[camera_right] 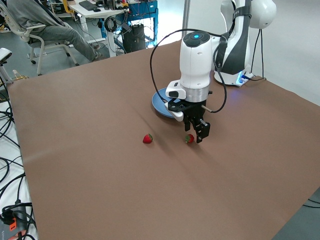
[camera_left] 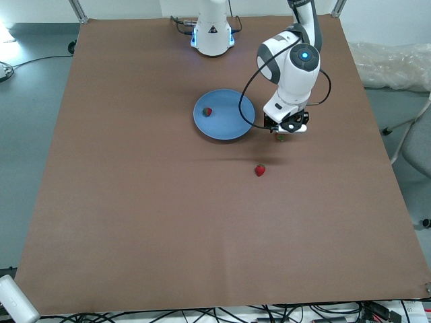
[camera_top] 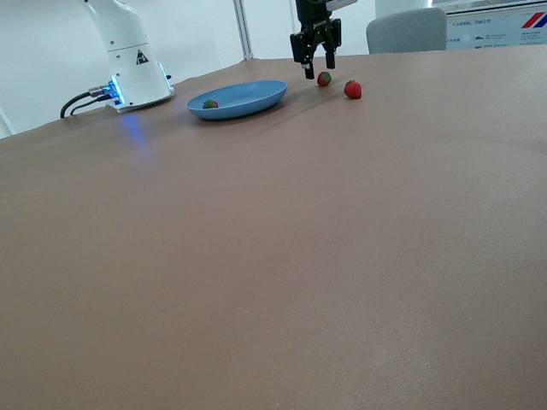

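Observation:
My black gripper (camera_top: 319,61) hangs just above a strawberry (camera_top: 324,79) beside the blue plate, its two fingers apart with nothing visible between them; in the right view this strawberry (camera_right: 190,139) lies under the fingers. A second strawberry (camera_left: 260,170) lies alone on the brown table, nearer the left camera. The blue plate (camera_left: 223,124) holds another strawberry (camera_left: 207,112). In the left view my gripper's fingers are mostly hidden by its housing.
The white robot base (camera_left: 212,37) stands at the back edge of the brown table (camera_left: 215,229). Cables run along the near edge, and a grey chair (camera_left: 419,138) is outside the right edge. Most of the table is clear.

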